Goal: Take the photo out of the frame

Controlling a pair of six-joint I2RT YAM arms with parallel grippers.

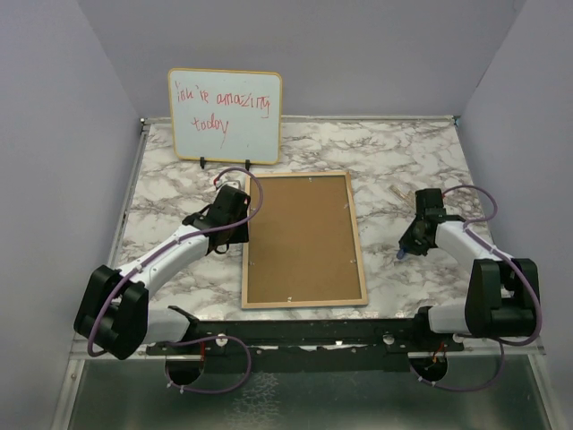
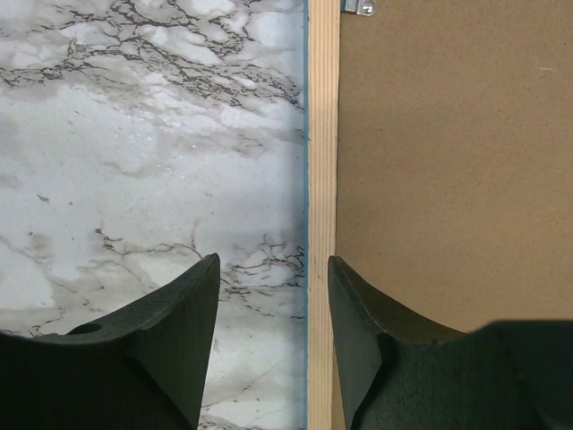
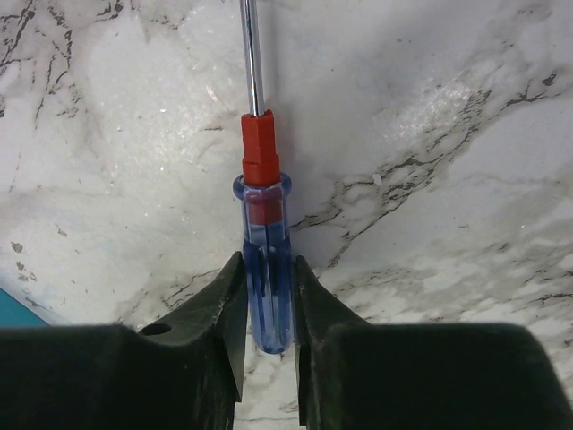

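Observation:
Back side up, the photo frame (image 1: 361, 260) lies on the table, its brown backing board (image 1: 300, 233) edged by light wood. A metal clip (image 2: 360, 6) shows at the board's left edge in the left wrist view. Over that left rail, my left gripper stands open, its fingers either side of the wood and nothing gripped. In the right wrist view, my right gripper is shut on the blue handle of a screwdriver (image 3: 260, 148), whose red collar and steel shaft point away from the fingers. No photo is visible; the board covers the frame's inside.
A whiteboard (image 1: 226, 116) with red writing stands at the back left, behind the frame. Bare marble table (image 1: 398, 148) stretches across the back right, and more lies between the frame and my right arm.

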